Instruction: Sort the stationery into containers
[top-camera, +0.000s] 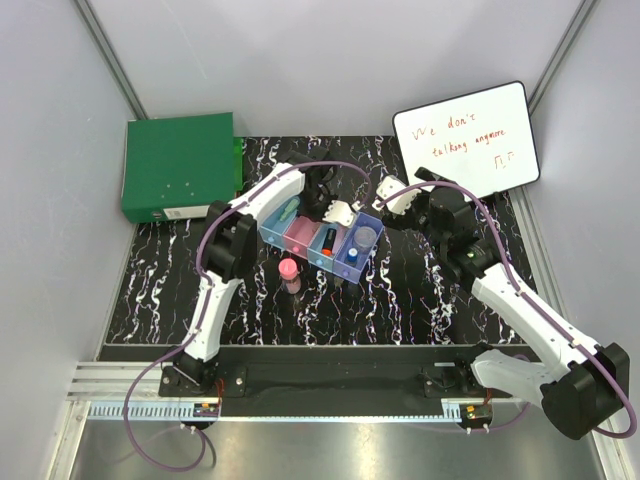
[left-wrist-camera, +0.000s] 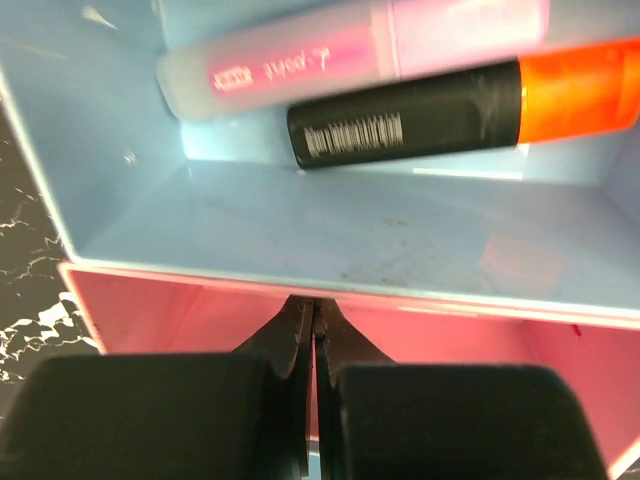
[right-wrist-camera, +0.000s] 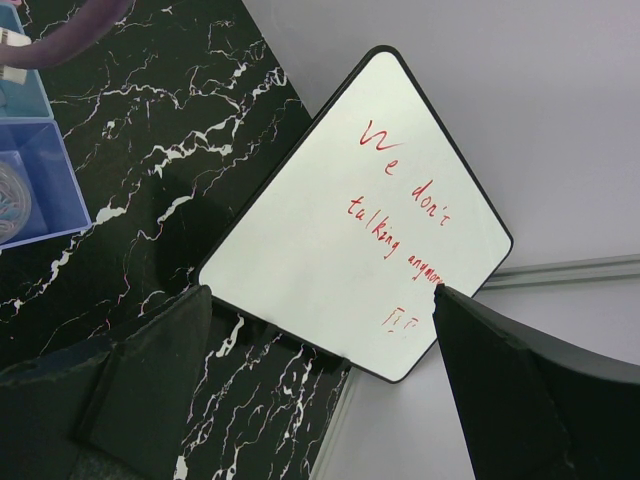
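Note:
A row of blue and pink compartments (top-camera: 352, 275) sits mid-table. My left gripper is shut with nothing showing between its fingers, over a pink compartment (left-wrist-camera: 420, 340). Beside it, a blue compartment (left-wrist-camera: 400, 235) holds a black-and-orange marker (left-wrist-camera: 410, 115) and a pink marker (left-wrist-camera: 290, 60). The rightmost compartment (right-wrist-camera: 50, 195) holds a clear round item (top-camera: 364, 237) and a blue-capped item (top-camera: 352, 256). My right gripper is open, right of the containers, facing the whiteboard.
A pink-capped bottle (top-camera: 290, 276) stands in front of the containers. The green box (top-camera: 178, 165) is at back left, the whiteboard (top-camera: 460, 135) at back right. The front left of the marble table is clear.

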